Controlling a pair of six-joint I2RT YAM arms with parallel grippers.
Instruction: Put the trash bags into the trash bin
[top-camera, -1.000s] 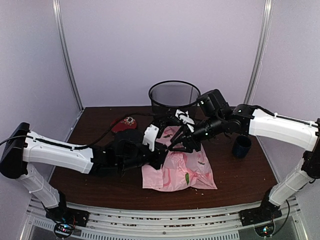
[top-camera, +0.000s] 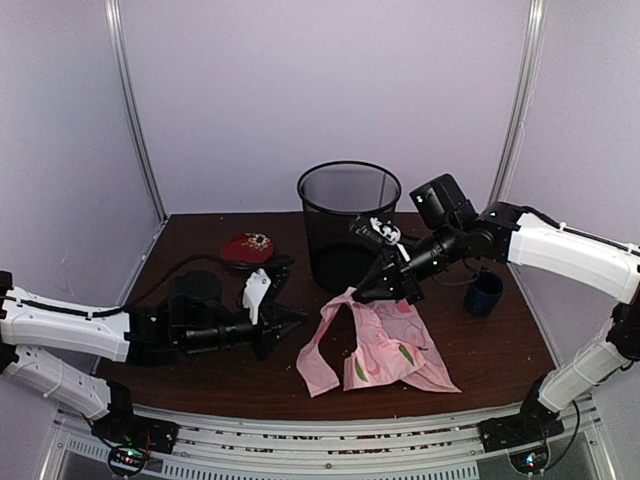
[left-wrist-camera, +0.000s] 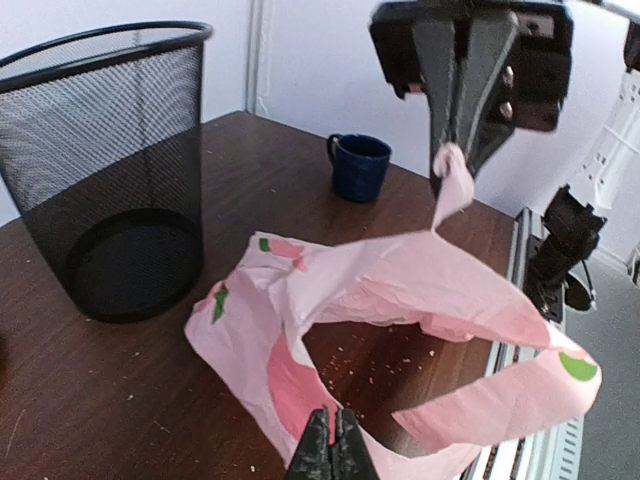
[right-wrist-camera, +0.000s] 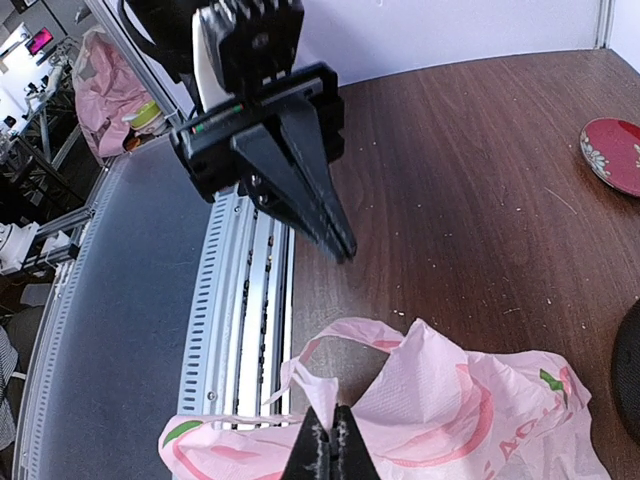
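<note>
The pink trash bag (top-camera: 385, 345) hangs from my right gripper (top-camera: 362, 297), which is shut on a pinch of its edge. Its lower part drapes toward the table in front of the bin. In the left wrist view, the bag (left-wrist-camera: 370, 280) forms a loose loop below the right fingers. My left gripper (top-camera: 300, 318) is off to the left, shut, with a clear gap between it and the bag in the top view. Nothing shows between its fingertips. The black mesh trash bin (top-camera: 347, 210) stands upright at the back, empty.
A red flowered plate (top-camera: 247, 248) lies left of the bin. The dark blue mug (top-camera: 483, 293) stands to the right. Table around the left gripper is mostly bare. Another pink bag (right-wrist-camera: 105, 85) shows beyond the table in the right wrist view.
Both grippers were together at the bag. The left gripper has moved left and away from the bag. Its fingers closed without catching any of the pink trash bag. The right gripper still holds the bag, which now hangs down.
</note>
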